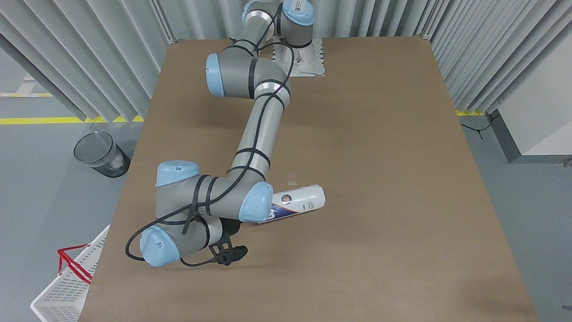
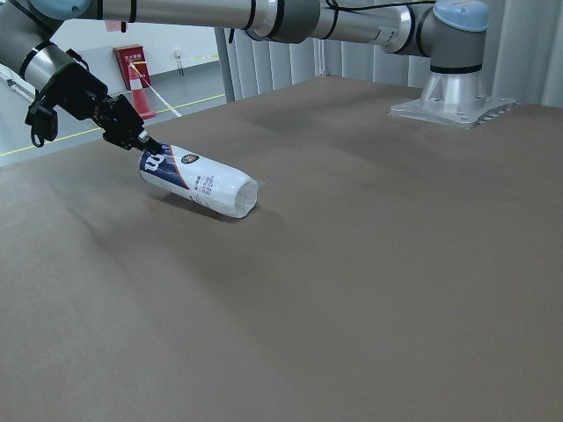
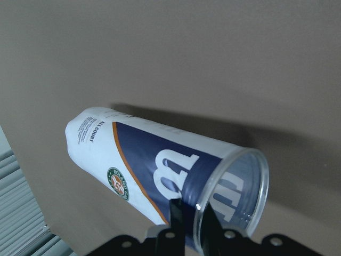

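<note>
A white cylindrical can [image 1: 295, 201] with a navy label and Roland Garros logo lies on its side on the brown table, partly behind the arm in the front view. In the left view the can [image 2: 198, 180] has my gripper [image 2: 145, 141] at its label end. In the wrist view the gripper's dark fingers sit at the can's [image 3: 133, 160] clear rim, one over the label and one at the rim's mouth. Whether they are closed on the rim is unclear.
The table [image 1: 391, 188] is bare to the right. A white basket [image 1: 64, 295] with red handles and a grey bin [image 1: 104, 155] stand on the floor at left. The arm's base plate [image 1: 311, 64] is at the back.
</note>
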